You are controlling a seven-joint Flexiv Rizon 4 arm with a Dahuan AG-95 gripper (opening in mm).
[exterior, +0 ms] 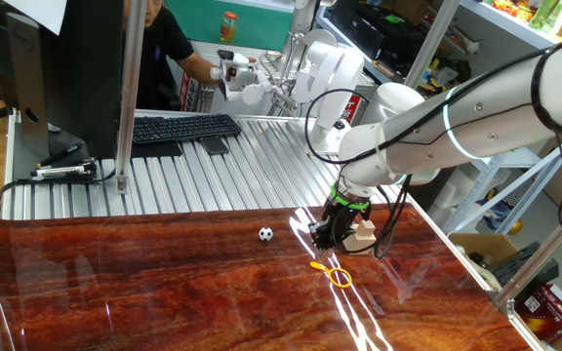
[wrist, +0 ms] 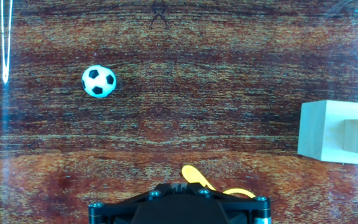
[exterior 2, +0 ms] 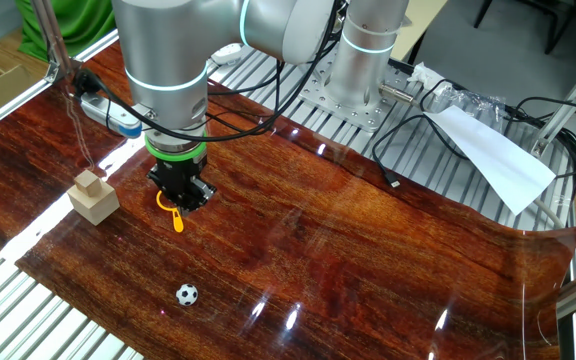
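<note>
My gripper looks shut at the bottom of the wrist view, its fingertips meeting in the middle with nothing seen between them. In exterior view 2 the black gripper [exterior 2: 186, 200] hangs low over the table, beside a yellow-orange ring with a tab [exterior 2: 178, 222]. Part of that ring lies hidden behind the gripper in the wrist view, where the yellow tab [wrist: 192, 174] shows just past the fingertips. A small black-and-white football [wrist: 99, 81] rests apart, up and left in the wrist view. To the right there sits a pale wooden block with a smaller block on top [wrist: 328, 134].
The glossy brown table sheet [exterior 2: 368, 240] has wide free room right of the gripper in exterior view 2. A white paper [exterior 2: 493, 155] and cables lie near the arm's base. Behind the table in exterior view 1 are a keyboard [exterior: 185, 128] and a person [exterior: 164, 49].
</note>
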